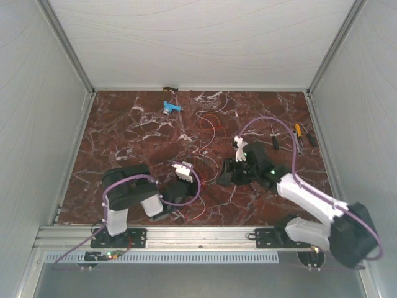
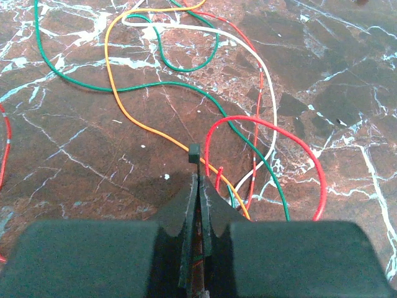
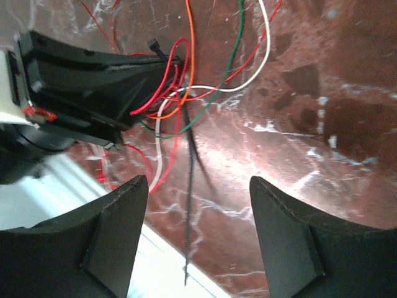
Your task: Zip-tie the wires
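Note:
My left gripper is shut on a thin black zip tie, whose square head (image 2: 194, 154) pokes out past the fingertips. Red, orange, green and white wires (image 3: 180, 93) gather beside those fingers in the right wrist view. From the bundle hangs the zip tie's dark tail (image 3: 189, 186); whether the tie circles every wire I cannot tell. To the right of the left gripper in the top view, my right gripper (image 1: 223, 177) stands apart from the wires. Its fingers (image 3: 124, 211) are spread, and the tail shows in the gap without visible contact.
Loose wires (image 1: 214, 127) run toward the back of the table. A blue tool (image 1: 171, 107) lies at the back left. Screwdrivers (image 1: 299, 130) and a wrench (image 1: 297, 144) rest at the right edge. Bare marble lies between.

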